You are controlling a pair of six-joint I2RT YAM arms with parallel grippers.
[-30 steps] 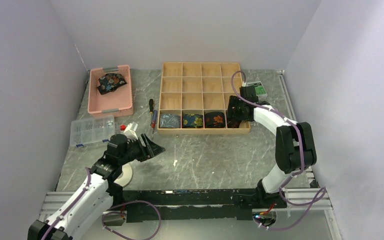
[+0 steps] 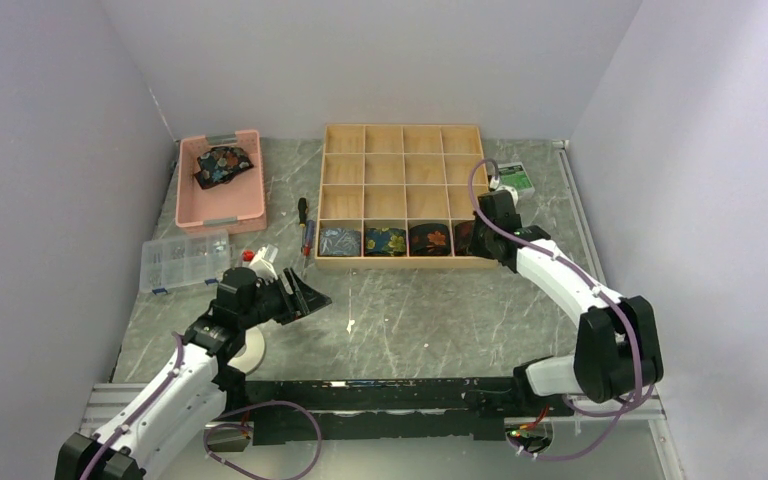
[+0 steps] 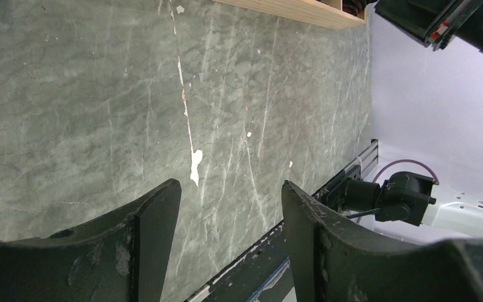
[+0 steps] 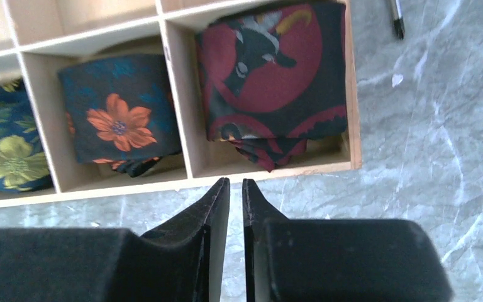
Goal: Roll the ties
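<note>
Four compartments' front row of the wooden box (image 2: 403,264) holds folded ties: a grey one (image 2: 340,242), a blue one with yellow flowers (image 2: 385,242), a dark one with an orange flower (image 4: 119,104) and a black-and-maroon one (image 4: 277,82) in the right corner compartment. Part of the maroon tie sticks out below its fold. My right gripper hovers at the box's front edge, its fingers narrowly open and empty. Another dark floral tie (image 2: 222,165) lies in the pink basket (image 2: 188,205). Over bare table, my left gripper stands part open, empty.
Left of the box lie screwdrivers (image 2: 308,237) and a clear plastic case (image 2: 185,262). A green-and-white pack (image 2: 515,180) sits behind the right arm. The box's rear rows are empty, and the table's front middle is clear.
My right arm has shifted and its gripper has turned and drawn back toward the box's right front corner. The left arm and the ties in the other compartments look unmoved.
</note>
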